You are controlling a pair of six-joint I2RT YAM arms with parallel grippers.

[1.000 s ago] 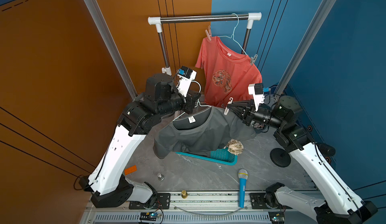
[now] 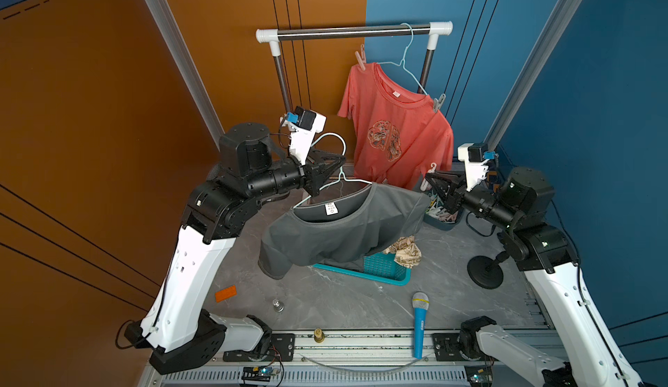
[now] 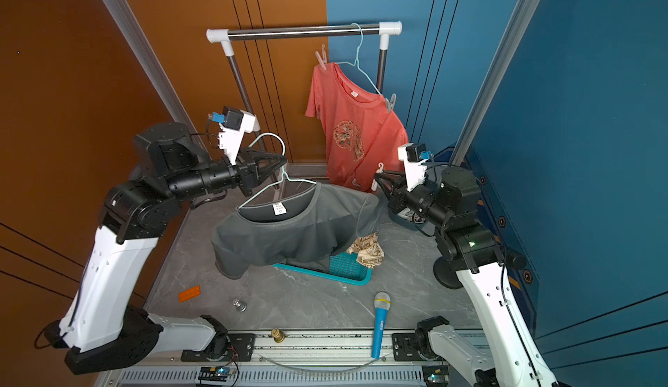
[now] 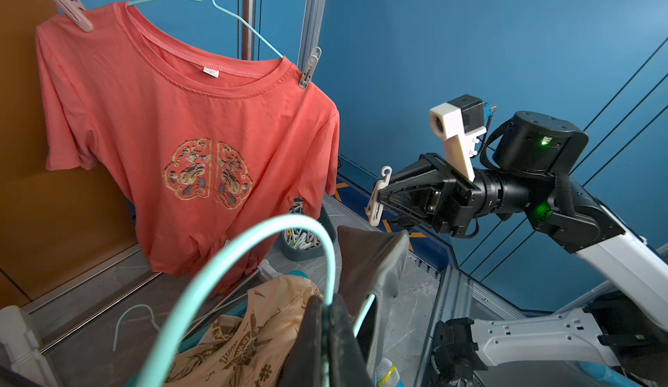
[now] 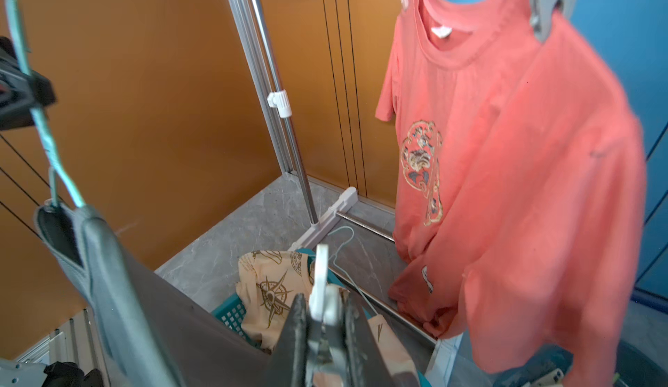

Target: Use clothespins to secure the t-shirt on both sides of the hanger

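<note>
A grey t-shirt (image 2: 348, 227) hangs on a pale mint hanger (image 4: 275, 223), whose hook my left gripper (image 2: 336, 160) is shut on, high at the left-centre. My right gripper (image 2: 437, 177) is shut on a pale clothespin (image 4: 375, 202), out to the right of the grey shirt's shoulder. In the right wrist view the clothespin (image 5: 320, 282) stands upright between my fingertips, apart from the grey shirt at lower left. Behind, a red t-shirt (image 2: 393, 129) hangs on the rack with clothespins on both shoulders.
The rack's rail (image 2: 348, 33) spans the back. A teal basket (image 2: 379, 275) with cloth lies under the grey shirt, and a bin of clothespins (image 4: 299, 244) stands at the right rear. A blue microphone (image 2: 419, 324) lies in front, a black stand (image 2: 485, 272) at the right.
My right gripper has moved to the right with the clothespin. My left gripper has moved a little left, and the hanging grey shirt has shifted with it.
</note>
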